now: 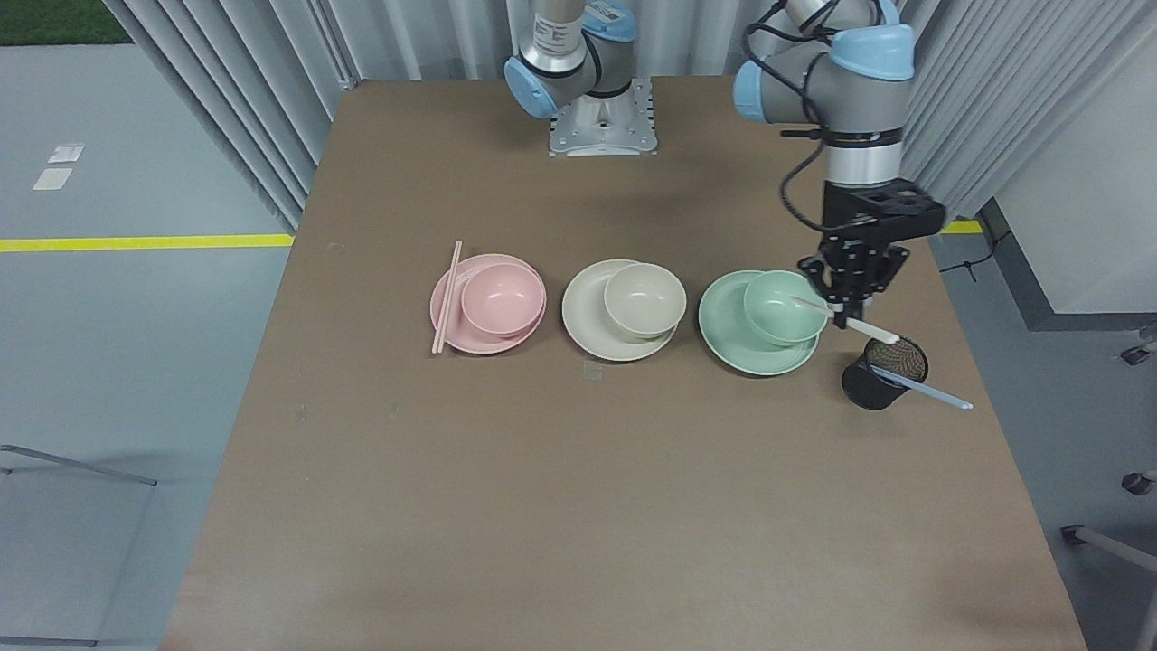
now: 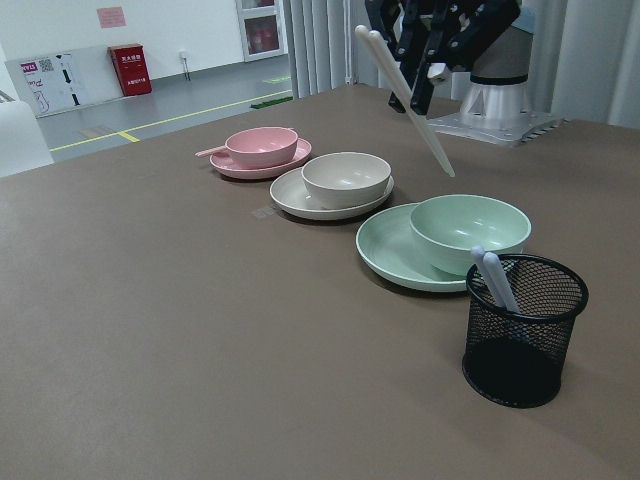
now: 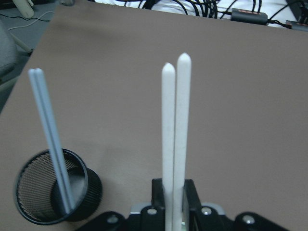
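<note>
My gripper is shut on a pair of white chopsticks [image 2: 405,95], held raised over the green bowl [image 1: 785,306] on its green plate [image 1: 738,342]. Nearby stands a black mesh pen cup [image 2: 515,370] holding light blue chopsticks [image 3: 50,130]. A cream bowl [image 2: 345,175] rests on a cream plate [image 1: 591,325] to the left of the green set in the front view. Farther left, a pink bowl [image 1: 501,298] sits on a pink plate [image 1: 483,347], with pink chopsticks [image 1: 446,304] laid across the plate's left side.
The brown table [image 1: 575,499] is clear in front of the dishes. Its right edge is close beyond the pen cup. In the wrist view, cables and dark boxes [image 3: 248,17] lie on a white surface along the table's edge.
</note>
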